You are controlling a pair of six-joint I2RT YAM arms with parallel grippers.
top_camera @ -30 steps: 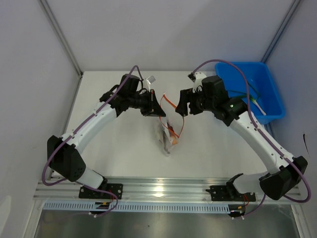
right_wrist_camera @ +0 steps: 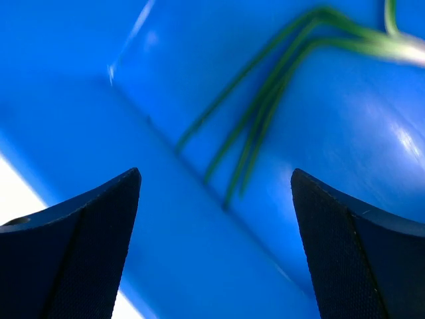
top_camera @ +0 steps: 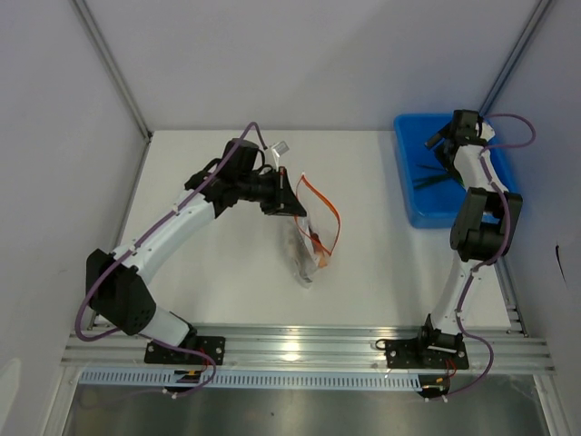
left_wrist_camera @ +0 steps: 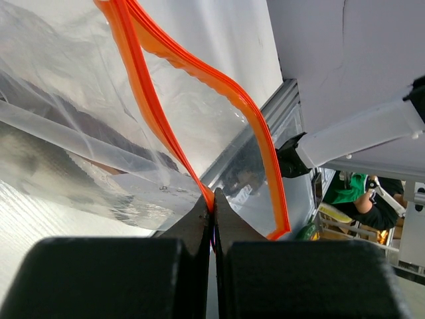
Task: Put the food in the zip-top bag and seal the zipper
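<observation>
The clear zip top bag [top_camera: 309,254] with its orange zipper stands mouth open at mid-table. My left gripper [top_camera: 298,211] is shut on the bag's rim, and in the left wrist view its fingertips pinch the orange zipper strip [left_wrist_camera: 156,119]. Something brownish shows blurrily through the plastic. At the far right, my right gripper [top_camera: 436,150] is over the blue bin [top_camera: 427,213], its fingers apart. The right wrist view shows bunched green onions [right_wrist_camera: 365,41], pale at one end, lying on the bin floor beyond the open fingers [right_wrist_camera: 99,246]; nothing sits between them.
The bin's wall [right_wrist_camera: 73,126] runs close by the right fingers. White table [top_camera: 372,263] lies clear between bag and bin. A wall stands just right of the bin. In the left wrist view the right arm [left_wrist_camera: 362,136] shows beyond the bag.
My right arm has swung from beside the bag mouth over to the blue bin, its gripper now inside the bin's outline. The left arm and bag have stayed almost still.
</observation>
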